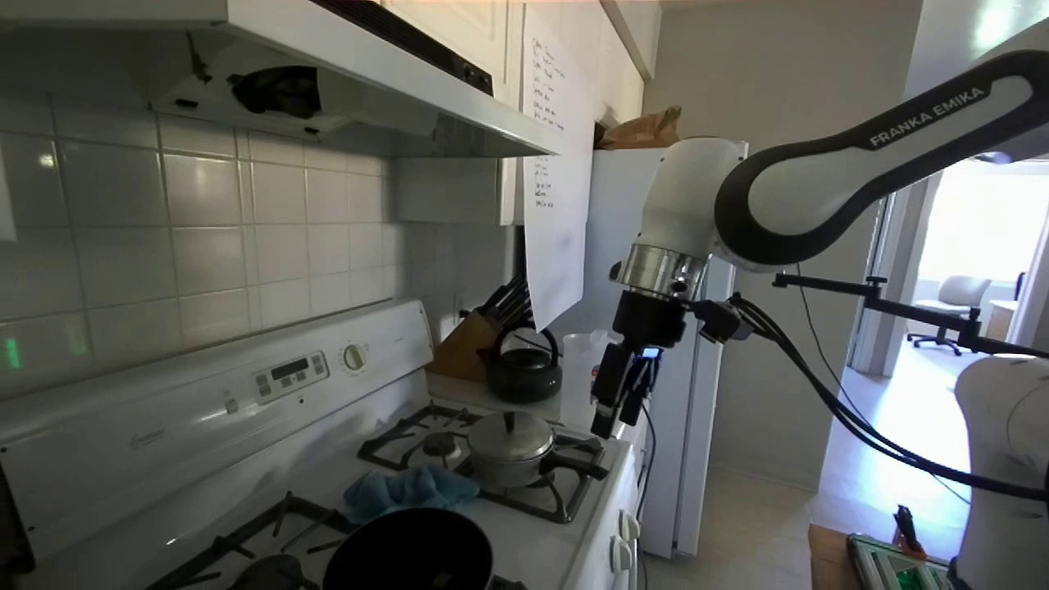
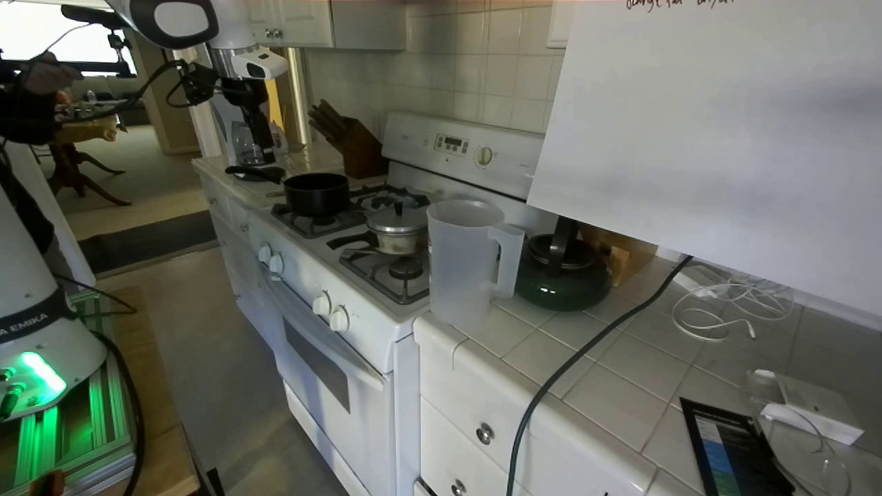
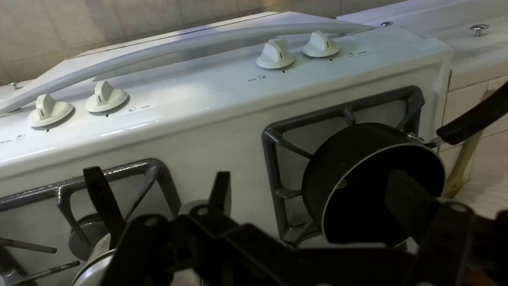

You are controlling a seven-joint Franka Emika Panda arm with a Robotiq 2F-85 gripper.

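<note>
My gripper [image 1: 615, 424] hangs above the front of the stove, its fingers parted. In the wrist view one finger [image 3: 220, 193] shows over the bare stovetop and the other [image 3: 405, 200] overlaps the black saucepan [image 3: 364, 152]; nothing is seen held between them. The saucepan stands empty-looking on a front burner, its long handle [image 2: 254, 173] pointing away to the left in exterior view 2. A lidded metal pot [image 1: 509, 457] sits on another burner, with its black handle [image 1: 580, 465] toward the stove's front. A blue cloth [image 1: 408, 492] lies between the pots.
Control knobs [image 3: 275, 53] line the stove front. A clear pitcher [image 2: 463, 264] and a dark green kettle [image 2: 562, 273] occupy the near counter in exterior view 2, where a paper sheet [image 2: 711, 124] hangs. The range hood [image 1: 393, 98] overhangs the burners.
</note>
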